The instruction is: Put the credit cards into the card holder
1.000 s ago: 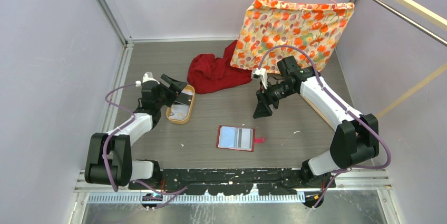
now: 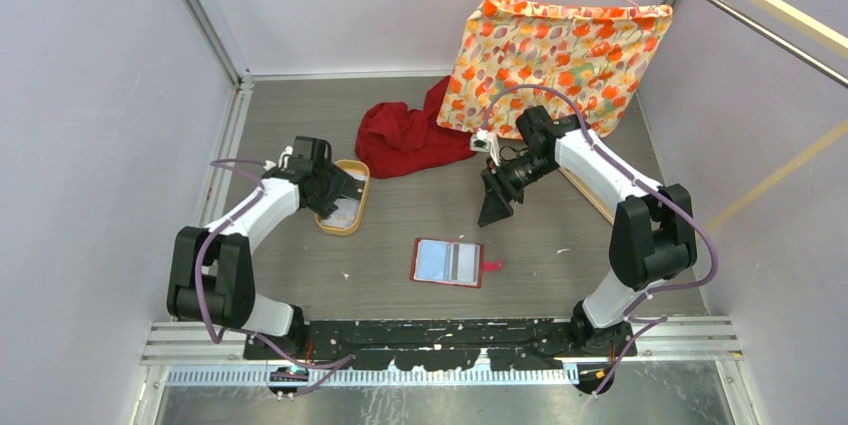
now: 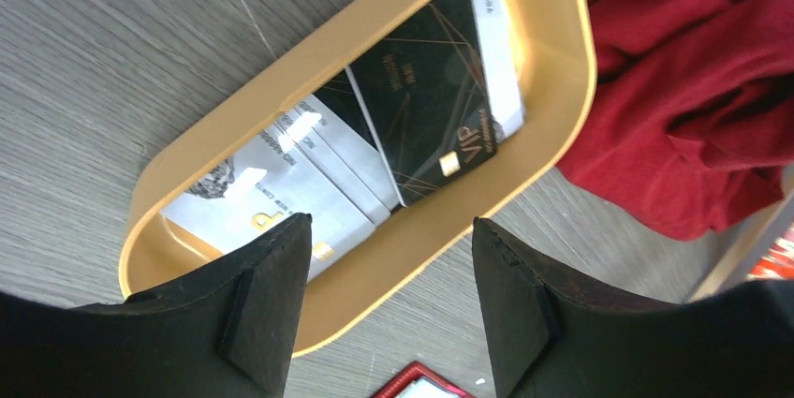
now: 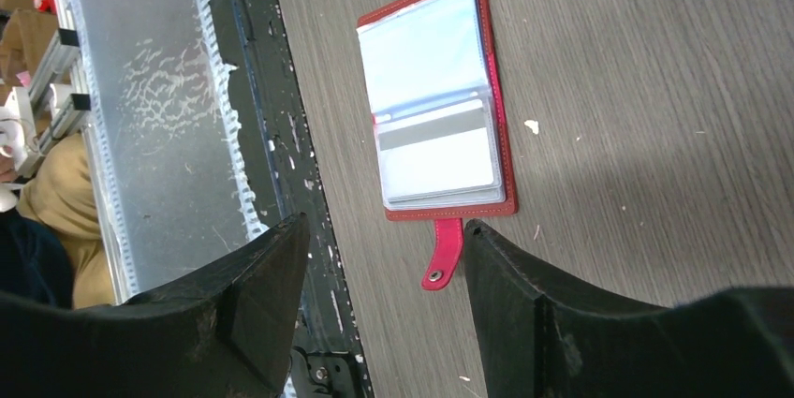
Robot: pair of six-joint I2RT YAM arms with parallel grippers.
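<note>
In the left wrist view, a tan oval box [image 3: 201, 150] holds several cards: a black card [image 3: 421, 98] lies on top, with a white card [image 3: 309, 187] and others beneath and beside it. My left gripper is over the box, its fingers apart and no card between them. Lying unfolded on the table, the red-edged card holder [image 4: 506, 150] shows clear sleeves and a red snap strap [image 4: 445, 253] in the right wrist view. Above the table, to the right of the holder, my right gripper stands open and empty.
A crumpled dark red cloth [image 2: 405, 140] lies right beside the box. Behind it hangs a flowered orange cloth [image 2: 560, 55] on a pink hanger. Bare table [image 2: 410, 210] separates the box from the card holder.
My left gripper has moved right and toward the front, from the box's far left side to over the box. My right arm has shifted slightly left. Box and holder have stayed put.
</note>
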